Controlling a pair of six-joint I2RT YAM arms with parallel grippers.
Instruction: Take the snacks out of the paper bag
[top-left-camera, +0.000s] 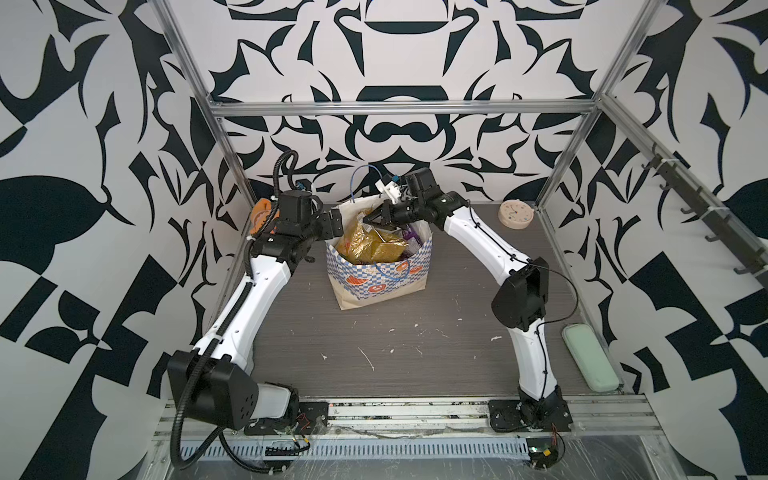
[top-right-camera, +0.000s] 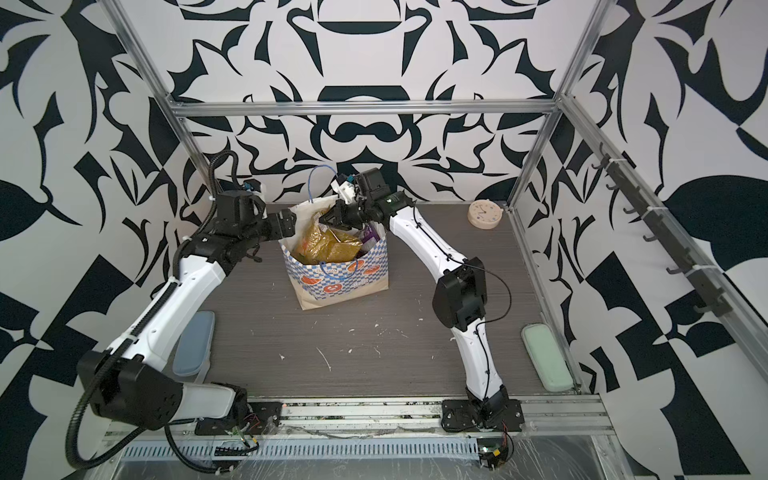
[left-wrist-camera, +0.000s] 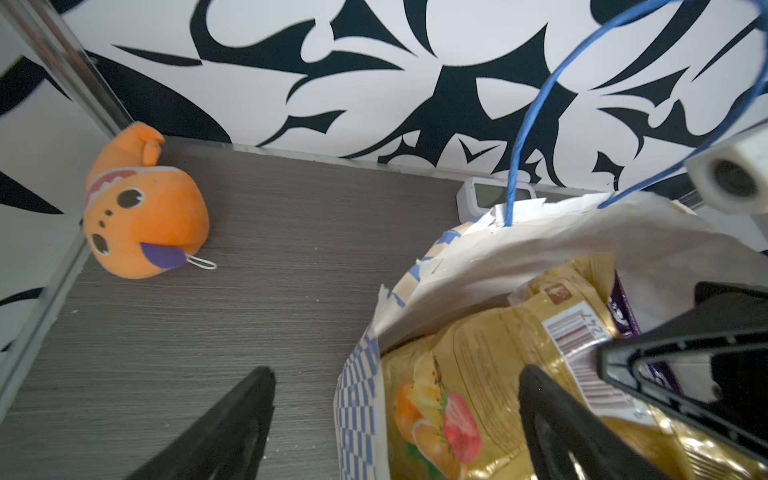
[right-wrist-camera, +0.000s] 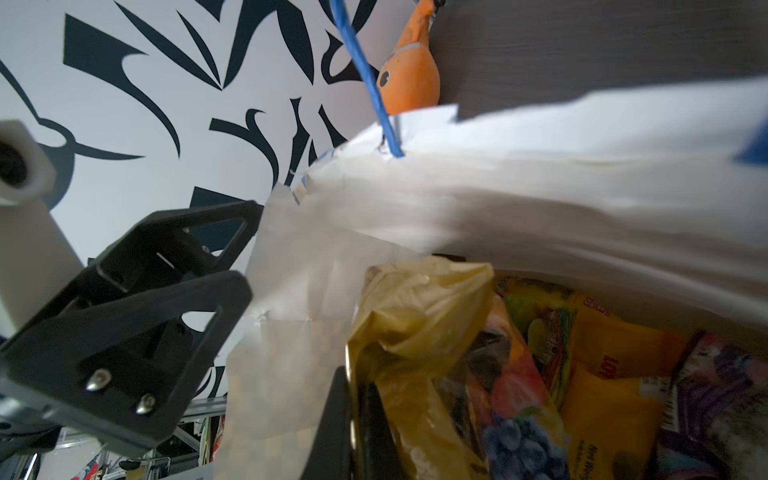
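The checked paper bag (top-left-camera: 376, 280) stands mid-table, holding gold snack packs (left-wrist-camera: 496, 384) and smaller coloured packets (right-wrist-camera: 608, 432) inside. My left gripper is open at the bag's left side, its fingers apart, with the bag's edge and a gold pack seen between them. My right gripper (top-left-camera: 380, 216) is down in the bag mouth at the top of a gold pack; in the right wrist view it is shut, with crumpled gold wrapper (right-wrist-camera: 420, 320) at its fingertips. Whether it grips that wrapper is hard to tell.
An orange plush toy (left-wrist-camera: 148, 216) lies at the back left, a round wooden piece (top-left-camera: 516, 213) at the back right, a green case (top-left-camera: 590, 356) at the front right. The front middle of the table is clear.
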